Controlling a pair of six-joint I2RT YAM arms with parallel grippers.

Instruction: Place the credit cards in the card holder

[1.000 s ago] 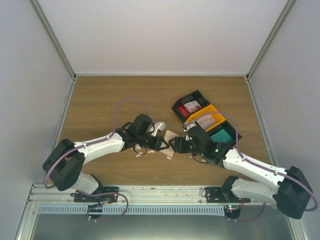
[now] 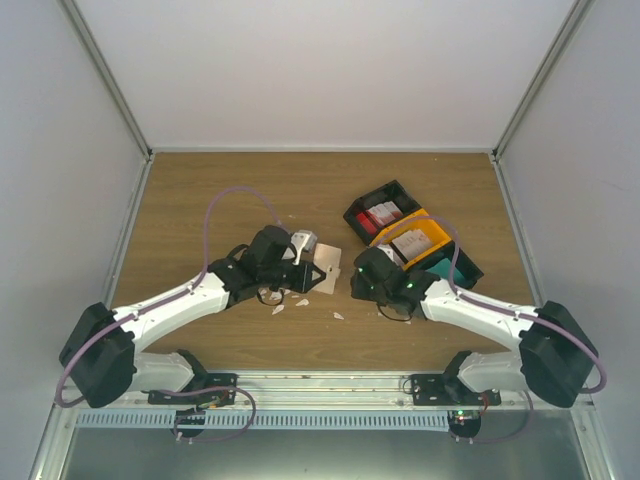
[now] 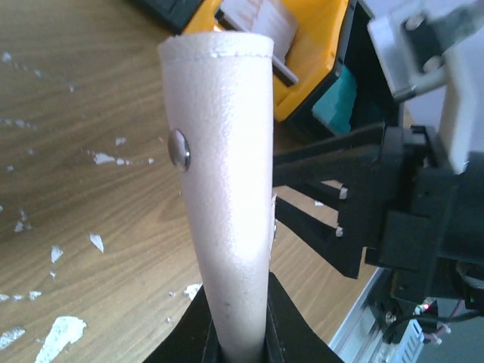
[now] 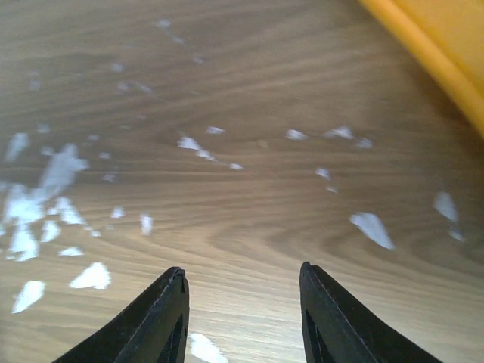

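Note:
A white card holder [image 3: 215, 159] with a metal snap is gripped upright by my left gripper; in the top view it shows pale [image 2: 325, 258] at that gripper [image 2: 308, 276]. My right gripper [image 2: 362, 283] is just right of it. In the right wrist view its fingertips [image 4: 242, 272] stand apart over bare wood; whether anything thin is between them is unclear. Cards [image 2: 408, 243] lie in the orange compartment [image 2: 430, 226].
Three bins stand at the right: a black one with red and white items [image 2: 384, 213], the orange one, and one with a teal item [image 2: 443, 268]. Pale flakes dot the table [image 2: 210, 190].
My left gripper has moved slightly left with the holder. My right gripper has shifted, ending a little right of where it was about a second ago, farther from the holder.

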